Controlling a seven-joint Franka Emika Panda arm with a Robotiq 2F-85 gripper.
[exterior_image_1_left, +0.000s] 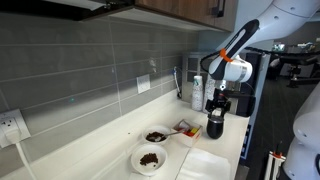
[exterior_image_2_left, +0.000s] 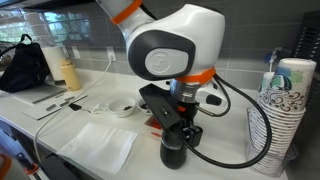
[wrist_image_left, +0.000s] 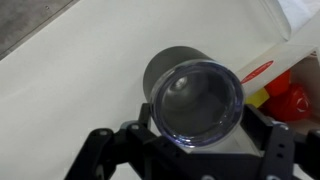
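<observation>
A dark, round cup with a shiny rim fills the middle of the wrist view; its open mouth faces the camera. In exterior view 2 the same black cup is held in my gripper, above the white counter. Exterior view 1 has the cup at the right end of the counter, with the gripper just above. Dark fingers flank the near side of the rim in the wrist view. They press on the cup.
Left of the cup are two white bowls of dark pieces and a small box with colored items. A white sheet lies in front. Stacked paper cups rise at the right of exterior view 2.
</observation>
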